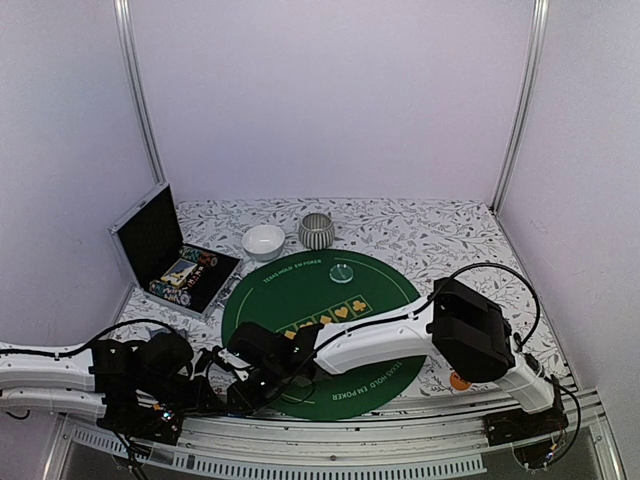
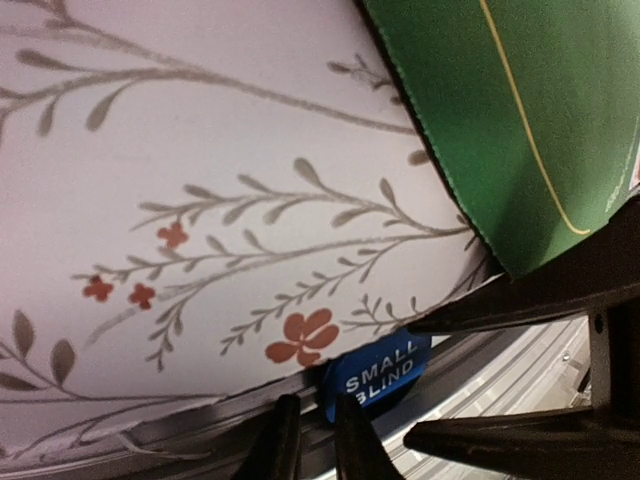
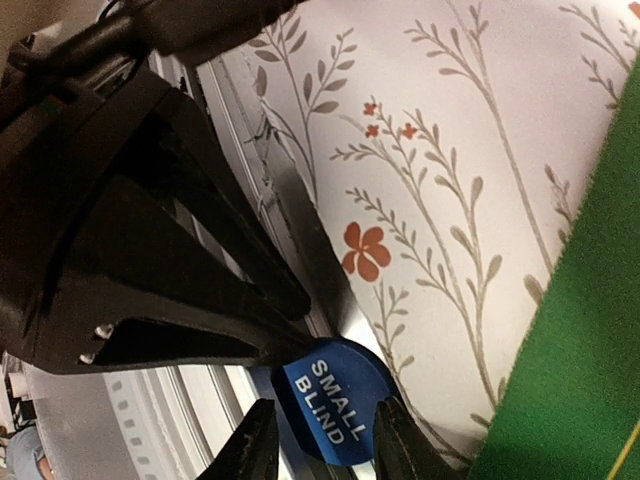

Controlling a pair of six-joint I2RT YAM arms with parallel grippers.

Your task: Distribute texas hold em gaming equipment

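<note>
A blue disc marked SMALL BLIND (image 3: 345, 385) is at the table's front edge, between my two grippers. My left gripper is shut on the disc's edge; in the right wrist view one of its fingers (image 3: 225, 340) touches the disc. Around the disc's other side, my right gripper stands part open, and the left wrist view shows its spread fingers (image 2: 500, 440). In the top view the grippers meet at the front left, hiding most of the disc. Behind them lies the green poker mat (image 1: 290, 275), bearing a pale round disc (image 1: 341, 273).
An open case (image 1: 222, 262) with chips and cards stands at the left. Further back are a white bowl (image 1: 263, 242) and a striped cup (image 1: 316, 232). An orange disc (image 1: 459, 382) lies at the right, partly behind my right arm. The back right is clear.
</note>
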